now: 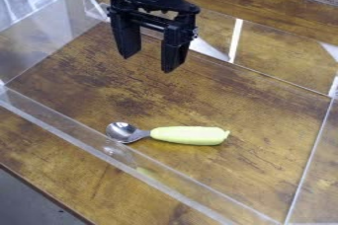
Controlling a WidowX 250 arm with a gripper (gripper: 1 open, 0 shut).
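My black gripper hangs open above the wooden surface in the upper middle of the view, its two fingers apart with nothing between them. Below it and to the front lies a metal spoon with a pale yellow-green handle, flat on the wood and clear of the gripper.
Clear plastic walls surround the wooden area at the left, front, back and right. Most of the floor inside is bare. A white railed object stands at the back left.
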